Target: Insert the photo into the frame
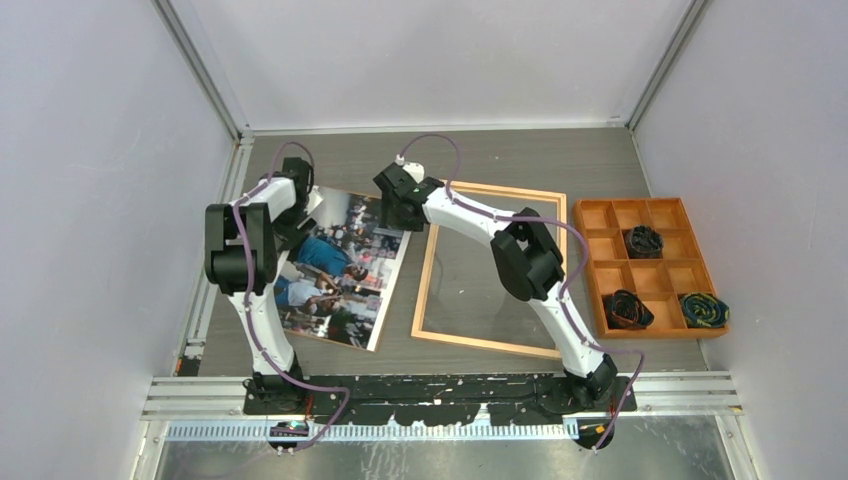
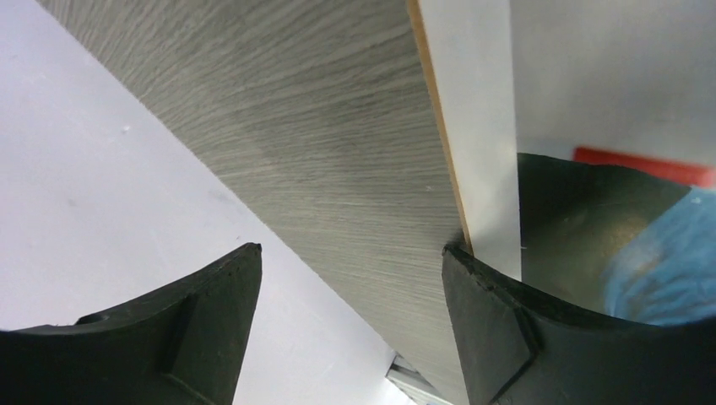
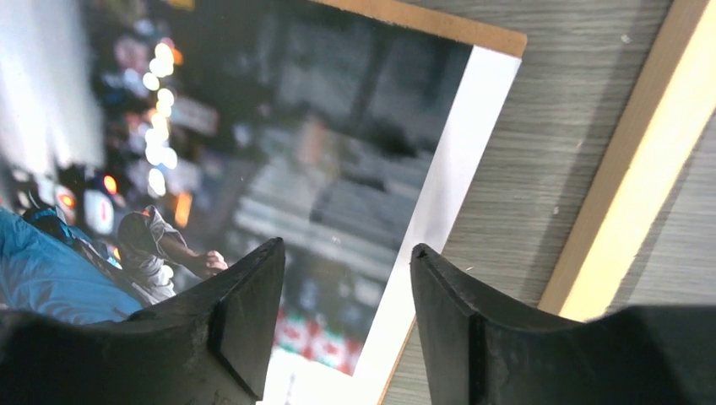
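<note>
The photo (image 1: pixel 340 265), a panel with a white border and thin wooden edge, lies on the grey table left of the wooden frame (image 1: pixel 425 275). At its left side my left gripper stands part open. That gripper's right fingertip (image 2: pixel 460 261) is against the photo's border, while table and wall show between the fingers. My right gripper is part open over the photo's far right part. Its left finger (image 3: pixel 253 304) is over the picture; the right one (image 3: pixel 435 287) is by the white border's outer edge. Whether it touches cannot be told.
The frame lies flat with a clear pane, and my right arm (image 1: pixel 470 213) crosses above it. At the right stands a wooden tray (image 1: pixel 598 250) with compartments and several coiled cables. A narrow strip of table (image 3: pixel 540 169) separates photo and frame.
</note>
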